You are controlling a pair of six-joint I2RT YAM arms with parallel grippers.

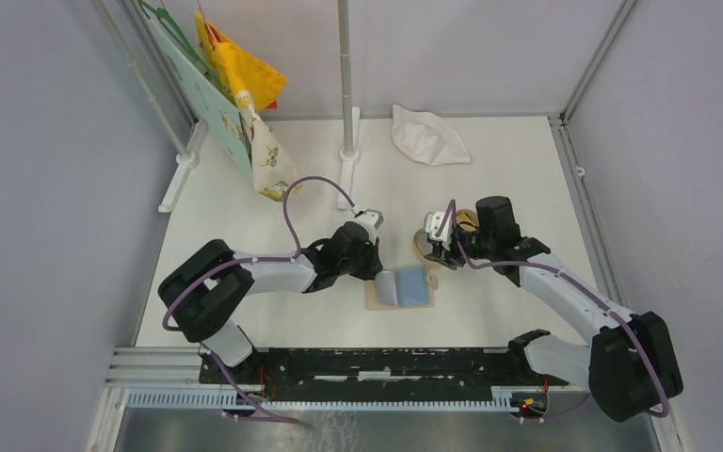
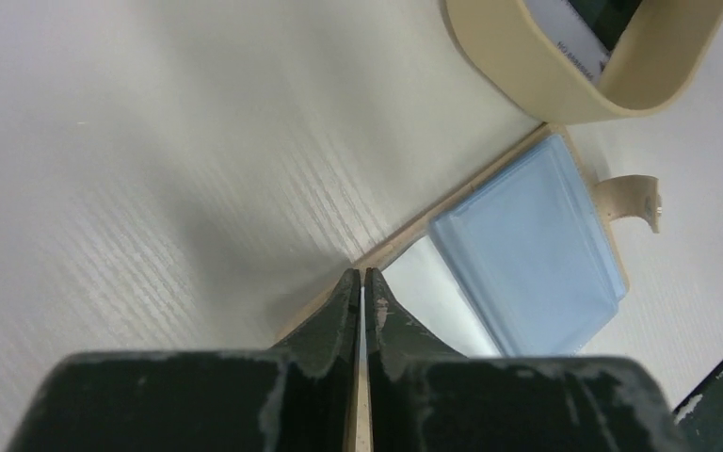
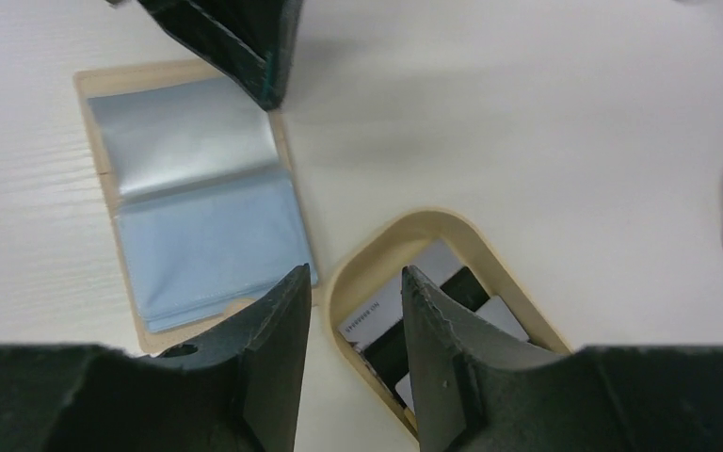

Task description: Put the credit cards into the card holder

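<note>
The card holder [image 1: 414,286] lies open and flat near the front of the table, with a tan border, a pale clear pocket [image 3: 184,132] and a blue pocket [image 3: 212,245]. A tan bin [image 3: 331,301] beside it contains grey-white cards [image 3: 377,311] and black cards [image 3: 465,288]. At the holder's left back edge is my left gripper; its fingers stand nearly together, only a thin slit showing, and whether the edge is between them is unclear. Above the bin's near end hangs my right gripper, its fingers apart and nothing between them.
A white cloth [image 1: 430,137] lies at the back of the table. Hanging cloths [image 1: 245,75] and a white pole [image 1: 345,85] stand at the back left. Bare table lies to the left and right.
</note>
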